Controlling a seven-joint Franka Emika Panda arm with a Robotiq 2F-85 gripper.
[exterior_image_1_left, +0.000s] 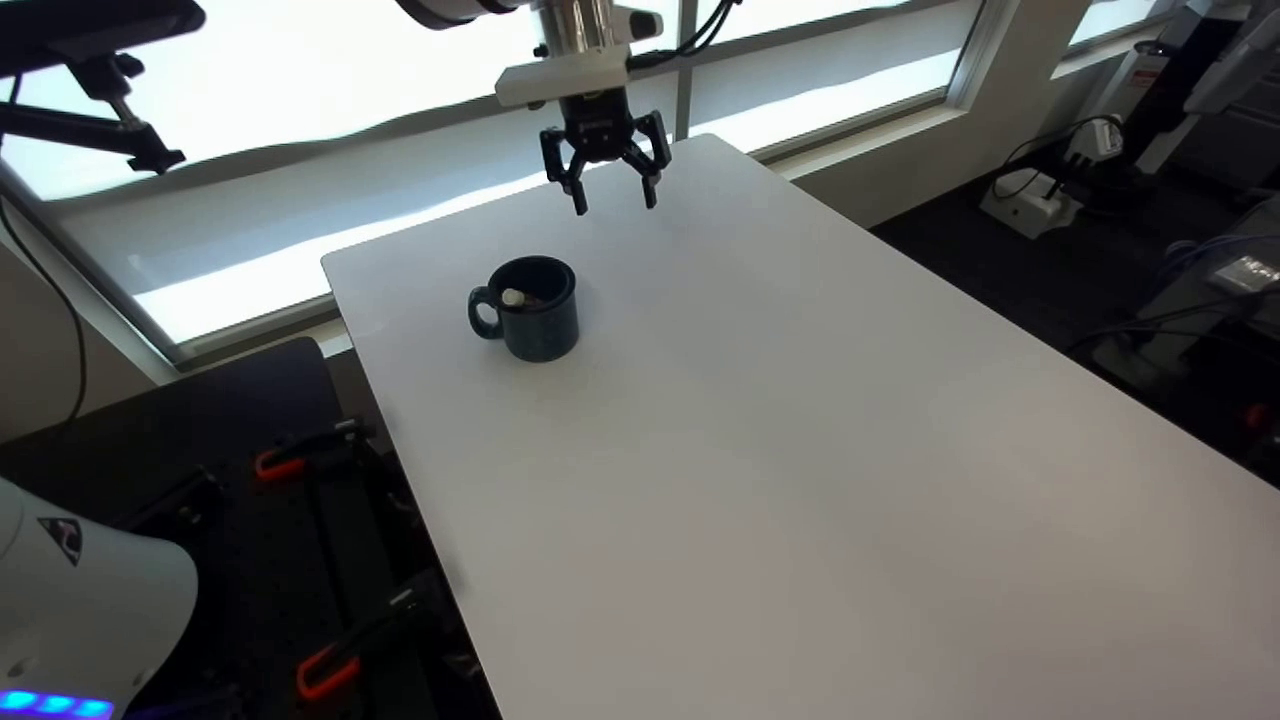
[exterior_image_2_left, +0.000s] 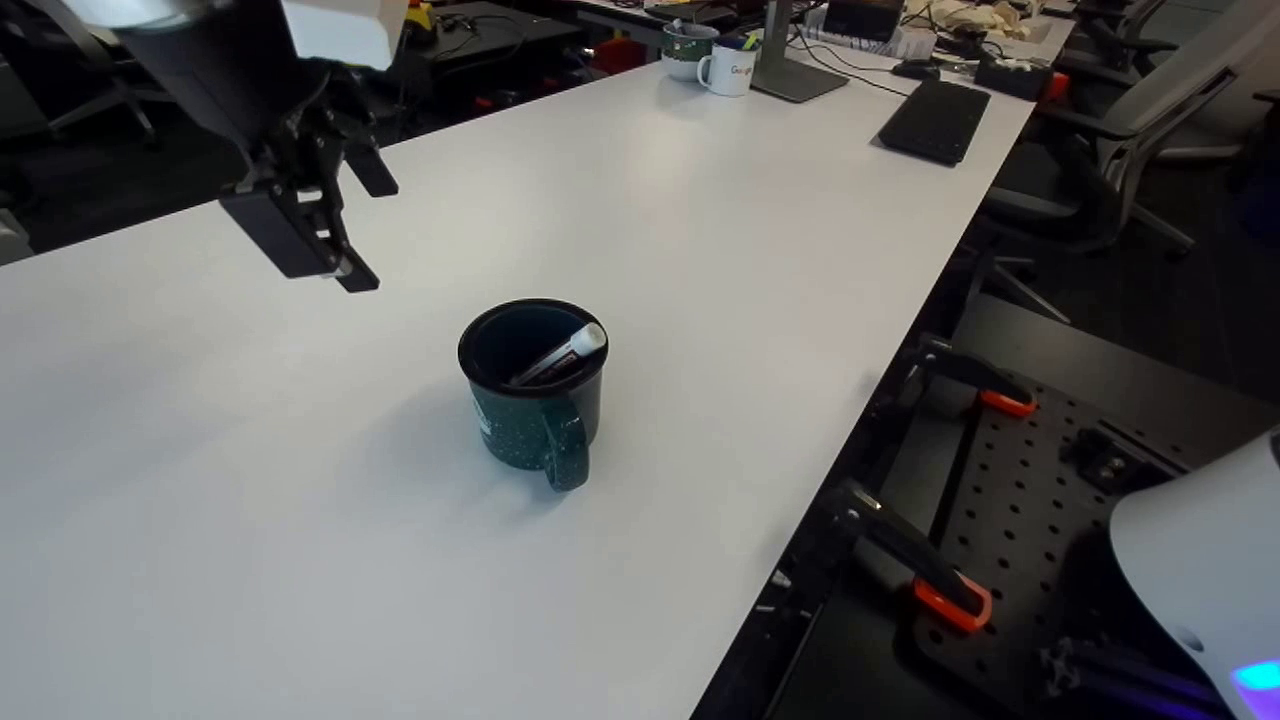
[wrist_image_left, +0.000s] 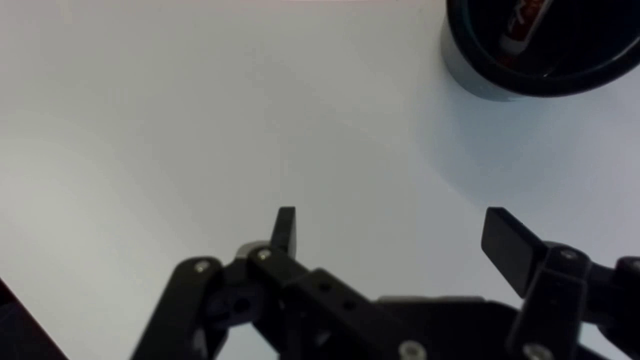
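A dark green mug (exterior_image_2_left: 516, 426) stands upright on the white table, its handle (exterior_image_2_left: 566, 446) turned towards the table's near edge in exterior view 2. Inside it leans a marker (exterior_image_2_left: 564, 354) with a white end, tilted against the rim. The wrist view shows the mug (wrist_image_left: 480, 78) at the upper right, cut off by the frame, and part of the marker (wrist_image_left: 528, 21) with red print. My gripper (exterior_image_1_left: 615, 202) is open above the table, beside the mug and apart from it. Between its fingers only bare table shows.
The white table (exterior_image_1_left: 816, 480) is clear around the mug. Windows (exterior_image_1_left: 420, 180) line its far side in exterior view 1. Clamps with orange ends (exterior_image_1_left: 327, 674) sit by the robot's base. A white mug (exterior_image_2_left: 728, 70) and a keyboard (exterior_image_2_left: 936, 120) lie far off.
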